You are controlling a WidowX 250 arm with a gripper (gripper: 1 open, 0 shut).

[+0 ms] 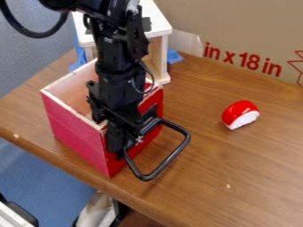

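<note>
My black gripper (124,133) reaches down into the front of an open wooden box (73,125) with pink-red sides and a pale rim. A black metal handle juts from the box's near right side. The fingertips are hidden by the box and the gripper body, so whether they are open or shut is unclear. To the right on the table lies a red and white rounded object (240,114).
A white wooden structure (160,27) stands behind the box, with blue pieces beside it. A cardboard panel (243,35) backs the table (236,177), whose right and front areas are mostly clear. The table's left edge drops to a blue floor.
</note>
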